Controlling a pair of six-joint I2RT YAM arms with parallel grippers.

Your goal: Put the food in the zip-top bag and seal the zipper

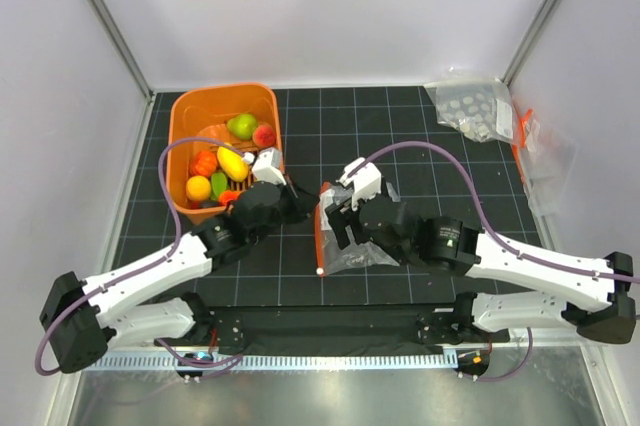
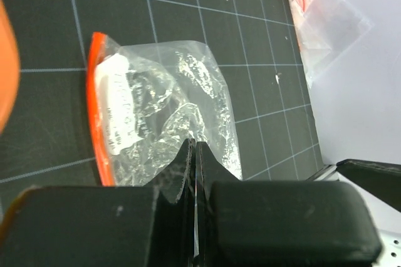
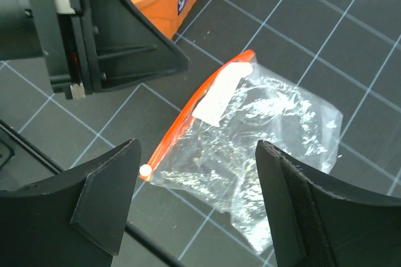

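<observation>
A clear zip top bag [image 2: 163, 98] with an orange zipper edge and white label lies flat on the dark mat, centre in the top view, largely under the arms there. My left gripper is shut, nothing visible between its fingers, above the bag. My right gripper is open over the bag, nothing between its fingers. The orange basket [image 1: 186, 118] at upper left holds the food, including a yellow item [image 1: 231, 163], a pear [image 1: 242, 126] and a red fruit [image 1: 264, 136].
More plastic bags [image 1: 472, 109] lie at the back right, one with an orange edge [image 1: 545, 161] against the right wall. The back middle of the mat is clear. Walls border the work area.
</observation>
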